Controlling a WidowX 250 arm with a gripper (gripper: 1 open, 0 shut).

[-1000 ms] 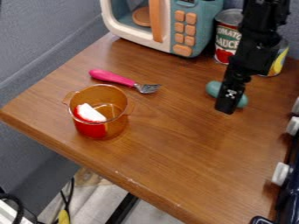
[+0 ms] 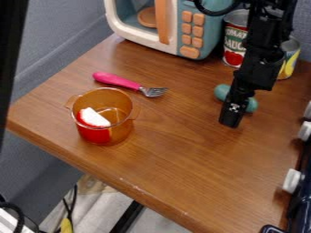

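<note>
The black gripper point(image 2: 231, 114) reaches down from the upper right, its tip low over the wooden table point(image 2: 170, 173), just in front of a teal oblong object point(image 2: 248, 104) that it partly hides. Whether its fingers are open or shut is unclear. At the left stands an orange pot point(image 2: 104, 129) with a white and red item inside. A fork with a pink handle point(image 2: 115, 80) lies behind the pot.
A toy microwave point(image 2: 165, 23) and cans point(image 2: 234, 36) stand at the back. A dark appliance with white knobs point(image 2: 299, 200) lines the right edge. The table's front and middle are clear.
The gripper has shifted slightly left and down over the last second, now a little lower beside the teal object. The other things look unmoved.
</note>
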